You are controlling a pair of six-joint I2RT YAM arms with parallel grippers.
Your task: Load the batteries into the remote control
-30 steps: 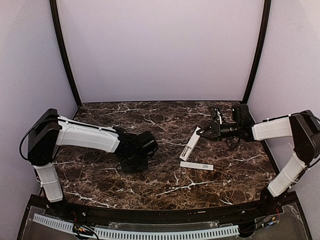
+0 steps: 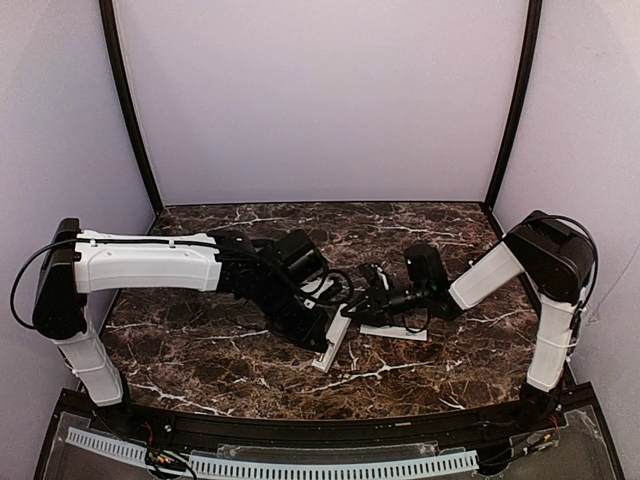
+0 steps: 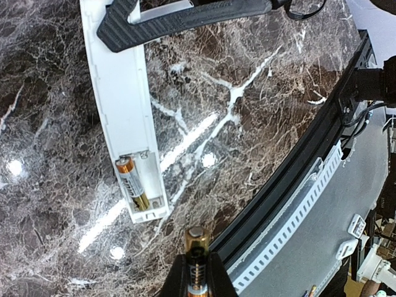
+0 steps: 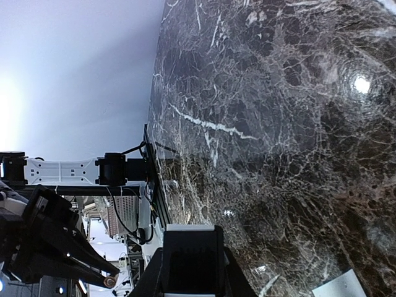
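Observation:
The white remote (image 2: 335, 335) (image 3: 120, 86) hangs tilted from my right gripper (image 2: 352, 306), which is shut on its upper end. Its battery compartment faces up at the lower end, with one battery (image 3: 131, 182) lying in one side and the other side empty. My left gripper is shut on a second battery (image 3: 197, 238), held upright just below the compartment end in the left wrist view. In the top view the left gripper (image 2: 318, 338) is close beside the remote, partly hiding it. The right wrist view shows the dark fingers, with little of the remote visible.
A white strip (image 2: 395, 332), likely the remote's cover, lies on the marble table under the right arm. The back and front of the table (image 2: 220, 380) are largely clear. The black front rail (image 2: 330, 422) borders the near edge.
My right gripper has moved left with the remote, lowering it toward the front. My left gripper has moved right and forward, coming close to the remote.

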